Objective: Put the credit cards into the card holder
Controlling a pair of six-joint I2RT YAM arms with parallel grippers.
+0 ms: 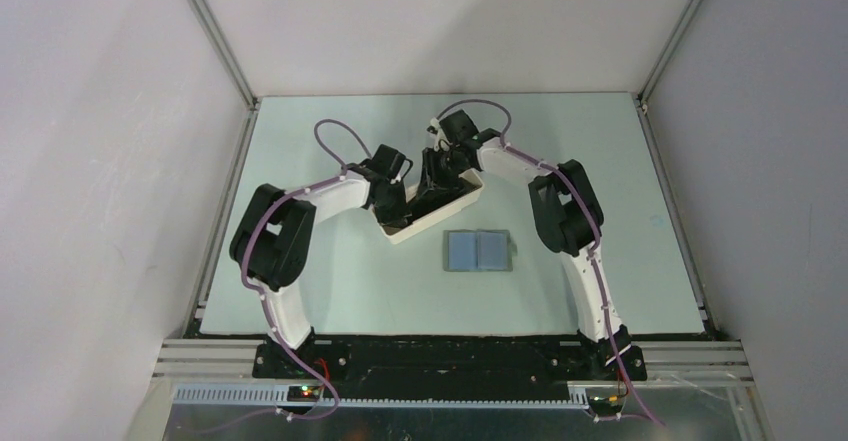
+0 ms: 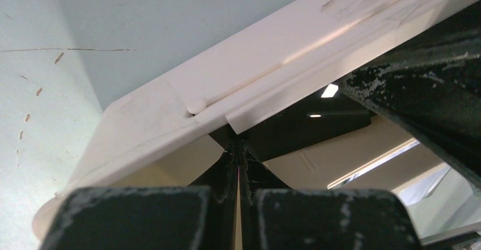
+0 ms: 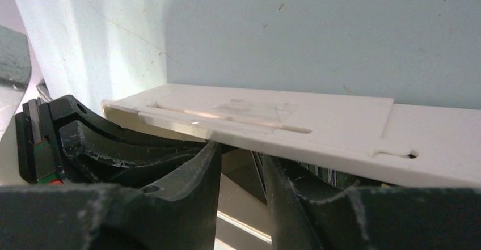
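Observation:
A cream, open-topped box (image 1: 437, 220) with dark contents stands at mid-table. In the left wrist view a black card-like piece (image 2: 306, 130) lies inside it. My left gripper is shut at the box's left end, its tips against or just in front of that black piece; nothing shows between them. Reaching in over the far right side, my right gripper is partly open. A thin dark edge (image 3: 258, 168) shows in the gap beside its right finger, not clamped. On the table lies the blue two-panel card holder (image 1: 478, 251).
In the right wrist view the box's near rim (image 3: 272, 139) hides part of the contents, where thin upright edges (image 3: 329, 175) show. Both arms crowd the box close together. The table's front and right side are clear.

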